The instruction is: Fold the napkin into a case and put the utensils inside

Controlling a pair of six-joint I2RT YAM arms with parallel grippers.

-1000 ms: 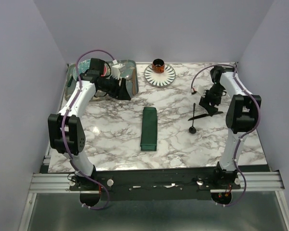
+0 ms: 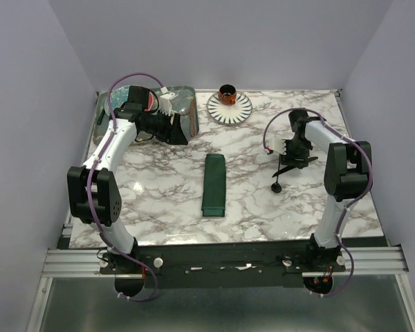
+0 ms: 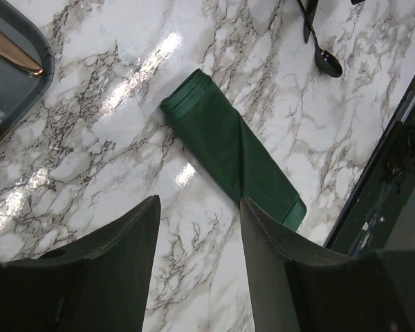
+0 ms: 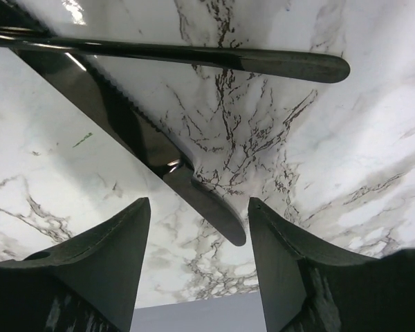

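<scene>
A folded dark green napkin [image 2: 214, 185] [image 3: 206, 137] lies mid-table, narrow and flat. At the right lie a black spoon [image 2: 276, 187] and a black knife [image 4: 207, 205], crossing near one end in the right wrist view, where the spoon handle [image 4: 283, 64] runs above the knife. My right gripper hangs low over the knife's handle end, fingers apart with nothing visibly held. My left gripper [image 2: 177, 138] is open over the table by the tray, left of the napkin.
A grey tray [image 2: 194, 126] [image 3: 38, 83] with a plate and copper-coloured item sits back left. A striped plate [image 2: 229, 117] with an orange-black mug [image 2: 227, 92] stands at the back. The table's middle and front are largely clear.
My right arm has moved toward the front and left, down over the knife and spoon. The left arm, napkin and utensils look nearly unchanged.
</scene>
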